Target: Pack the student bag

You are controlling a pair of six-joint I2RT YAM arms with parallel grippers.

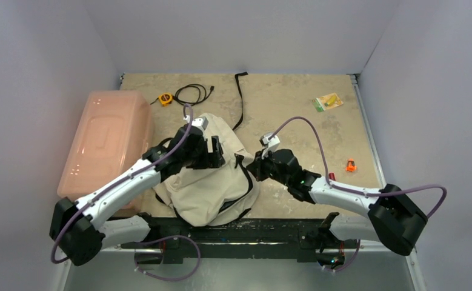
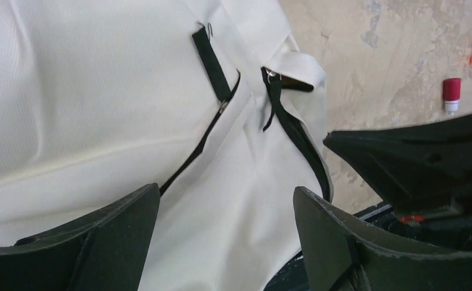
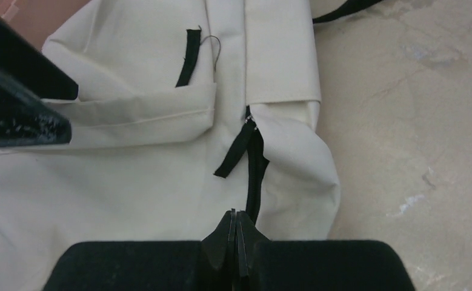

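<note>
A cream fabric bag (image 1: 206,194) with black zips and straps lies crumpled at the front centre. My left gripper (image 1: 215,154) hangs over its upper middle with fingers apart and only air between them; the left wrist view shows the zips below. My right gripper (image 1: 256,170) is at the bag's right edge, shut with nothing showing between its fingertips; in the right wrist view a black zip (image 3: 254,176) lies just beyond them.
A pink plastic bin (image 1: 103,145) fills the left. A tape measure (image 1: 165,99) and coiled cable (image 1: 191,88) lie behind the bag. A yellow packet (image 1: 328,102), an orange item (image 1: 351,165) and a red item (image 2: 451,91) lie on the right.
</note>
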